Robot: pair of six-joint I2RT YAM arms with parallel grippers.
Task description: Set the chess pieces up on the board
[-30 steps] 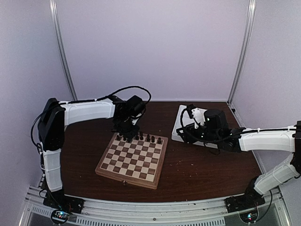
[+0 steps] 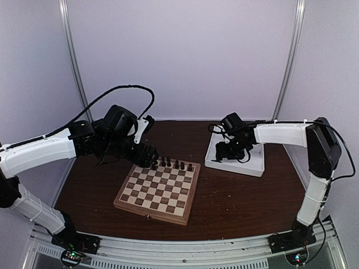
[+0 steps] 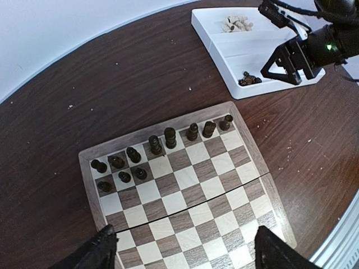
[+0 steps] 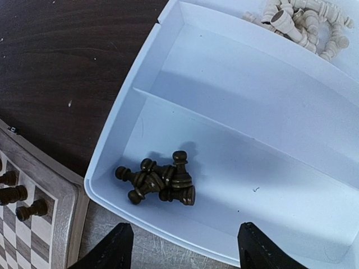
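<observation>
The chessboard (image 2: 157, 196) has dark pieces standing along its far edge, with a few one row in front (image 3: 141, 173). My left gripper is raised above the board, fingers apart, nothing seen between them. My right gripper hangs open over the white tray (image 2: 252, 168), empty. Below it, a heap of dark pawns (image 4: 160, 179) lies in one compartment. White pieces (image 4: 300, 28) lie jumbled in another compartment at the far side.
The dark wooden table (image 2: 241, 207) is clear in front of the tray and left of the board. Walls stand at the back and both sides.
My left arm has lifted up from the board's far rows and drawn back. My right arm has swung up and moved over the tray.
</observation>
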